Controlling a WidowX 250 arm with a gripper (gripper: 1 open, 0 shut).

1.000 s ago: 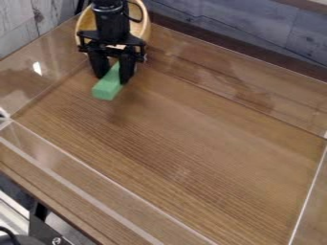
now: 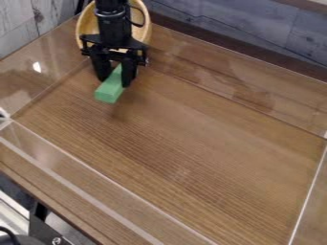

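Note:
My black gripper (image 2: 113,63) is at the top left of the camera view, shut on a green block (image 2: 110,88). The block hangs tilted below it over the wooden table (image 2: 179,163). The arm rises behind, in front of a yellow round container (image 2: 92,21); the fingertips are hard to make out.
The yellow container stands at the back left edge of the table. The rest of the wooden surface is bare, with free room across the middle, right and front. Dark cables show in the lower left corner beyond the table's edge.
My gripper and the green block have moved slightly within the view, a little downward. The gripper stays shut on the block.

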